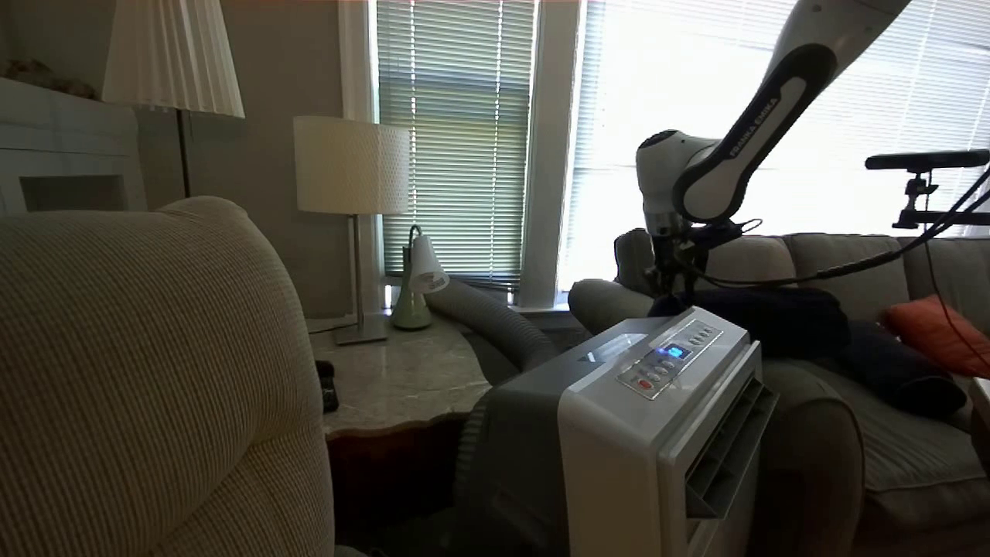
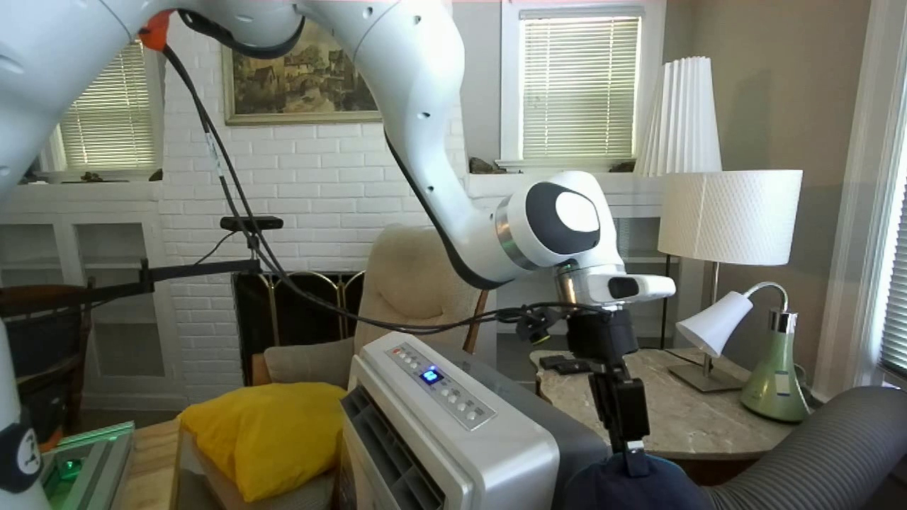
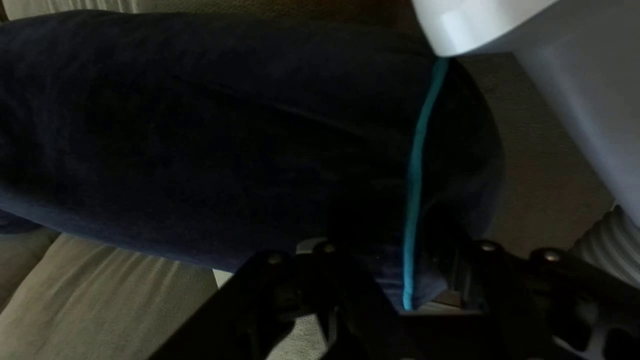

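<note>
A dark navy cushion (image 3: 240,138) with a teal trim line (image 3: 414,198) lies across the sofa's arm, filling much of the wrist view. Its rounded end shows at the bottom of the second exterior view as a dark blue mass (image 2: 638,489). Down at that end is my gripper, pointing downward with its fingertips at the cloth. The dark fingers stand apart, one on either side of the trim, with cushion fabric showing between them. How firmly they touch it is too dark to tell. In the first exterior view, the gripper (image 1: 670,288) shows above and behind the air conditioner.
The white portable air conditioner (image 2: 459,425) stands close beside the gripper, its grey hose (image 2: 816,450) running behind. A marble-topped table (image 2: 680,416) holds lamps, including a green-based one (image 2: 775,374). An orange cushion (image 1: 942,329) lies on the grey sofa (image 1: 919,445).
</note>
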